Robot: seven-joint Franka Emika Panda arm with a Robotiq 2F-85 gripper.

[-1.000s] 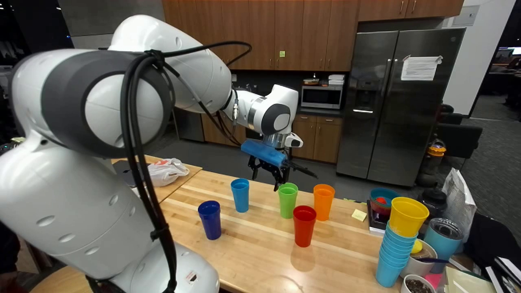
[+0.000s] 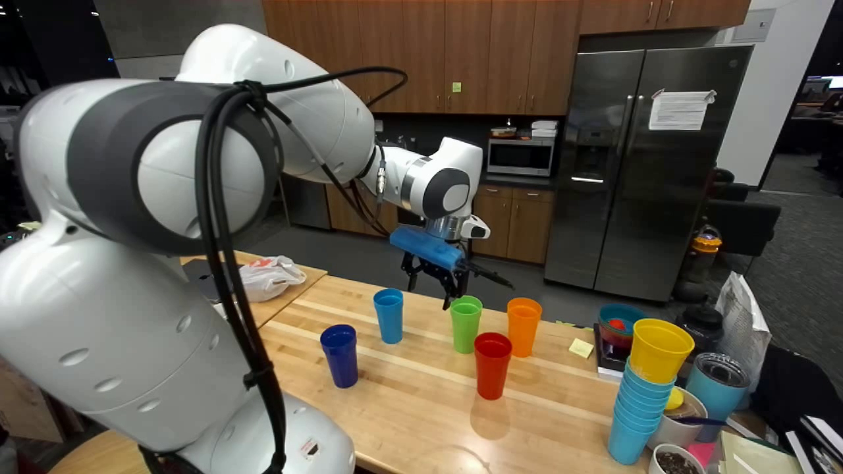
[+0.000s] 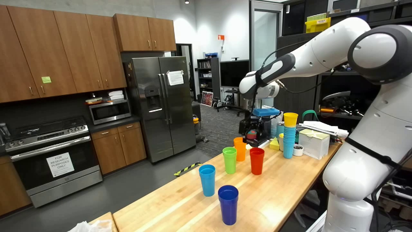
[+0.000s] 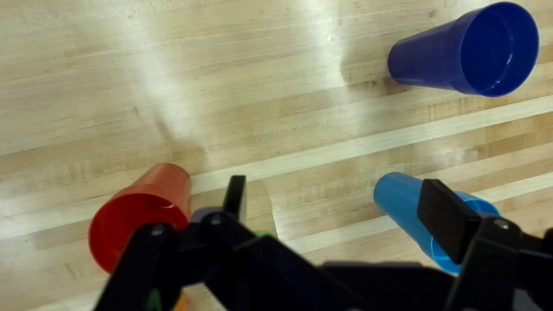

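Note:
My gripper [image 2: 429,292] hangs above the far side of the table, its fingers wide apart. In the wrist view, bare wood shows between the fingers, with nothing held. Upright on the table stand a dark blue cup [image 2: 340,357], a light blue cup [image 2: 388,317], a green cup [image 2: 465,325], an orange cup [image 2: 523,328] and a red cup [image 2: 491,367]. The gripper hides most of the green cup [image 4: 265,234] and orange cup [image 4: 179,303] in the wrist view. One finger partly covers the light blue cup [image 4: 402,194] there.
A stack of light blue cups [image 2: 638,411] topped by a yellow cup [image 2: 660,351] stands at the table's right end, among bowls and a tumbler [image 2: 717,387]. A yellow note [image 2: 581,347] lies nearby. A white plastic bag [image 2: 270,276] sits at the far left. Front-centre wood is clear.

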